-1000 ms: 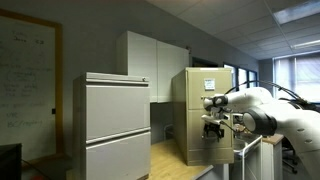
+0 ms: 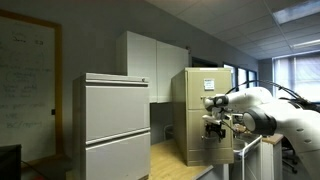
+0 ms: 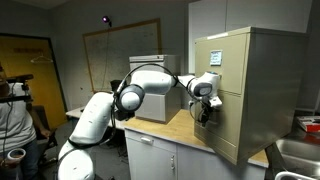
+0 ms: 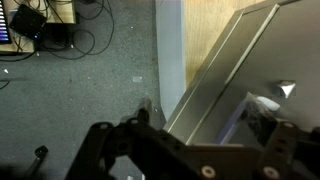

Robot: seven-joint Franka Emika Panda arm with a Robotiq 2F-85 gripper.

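A tall beige-grey cabinet (image 2: 200, 85) stands at the right end of the wooden counter, and its large side fills the right of exterior view 2. My gripper (image 3: 207, 119) is low in front of the cabinet's face, at the end of the outstretched white arm (image 3: 150, 76). In the wrist view, the grey cabinet face (image 4: 225, 85) runs diagonally up the right side, with a small silver fitting (image 4: 287, 88) on it. The gripper is open, one finger over the floor side and the other overlapping the cabinet. Whether it touches the cabinet cannot be told.
A light grey filing cabinet (image 2: 115, 112) stands on the wooden counter (image 3: 180, 125), left of the beige one. White wall cupboards (image 2: 155, 65) hang behind. A sink (image 3: 300, 150) is at the far right. Bare grey floor (image 4: 95, 110) and loose cables show below.
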